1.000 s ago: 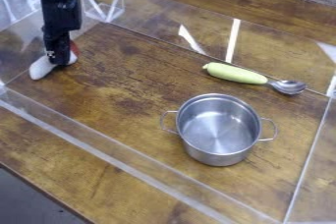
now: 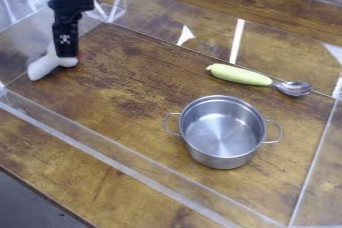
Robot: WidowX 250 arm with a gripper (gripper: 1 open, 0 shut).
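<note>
My black gripper (image 2: 64,47) hangs at the upper left, its open fingers just above and over a white soft-looking object (image 2: 48,65) with a small red part behind it, lying at the left of the wooden table. A steel pot (image 2: 221,137) with two side handles stands right of centre. A metal spoon with a pale green handle (image 2: 238,73) lies at the upper right.
Clear acrylic walls border the work area on the wooden table (image 2: 134,122). The middle and lower left of the table are bare.
My gripper has shifted slightly right and upward from low around the white object, which stays at the left.
</note>
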